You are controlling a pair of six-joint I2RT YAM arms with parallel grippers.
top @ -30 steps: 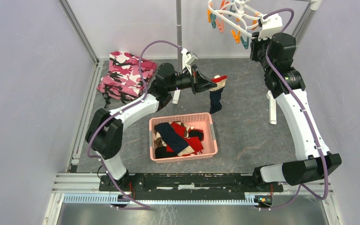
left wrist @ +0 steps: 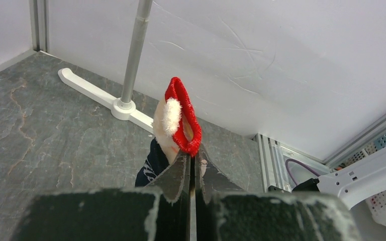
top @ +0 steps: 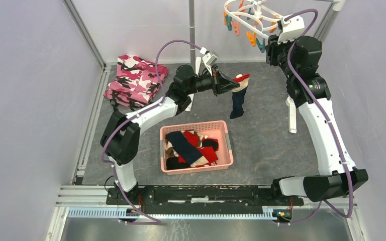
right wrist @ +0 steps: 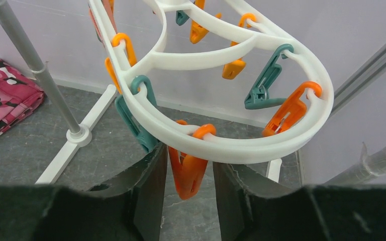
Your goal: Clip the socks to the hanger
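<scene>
My left gripper (top: 232,84) is shut on a navy sock (top: 238,103) with a cream and red cuff, which hangs from the fingertips; in the left wrist view the red cuff (left wrist: 193,125) stands above the fingers. My right gripper (top: 270,52) is up at the white hanger (top: 246,15) at the top right. In the right wrist view its fingers stand part open on either side of an orange clip (right wrist: 188,178) on the hanger's front curve, with teal clips (right wrist: 130,120) and other orange clips around it.
A pink basket (top: 222,128) of socks sits at the front middle. A folded pink camouflage cloth (top: 134,83) lies at the back left. Metal poles (top: 192,30) on white feet stand behind. The floor between basket and hanger is clear.
My left gripper has moved right and slightly up with the sock in it. My right gripper has shifted slightly at the hanger.
</scene>
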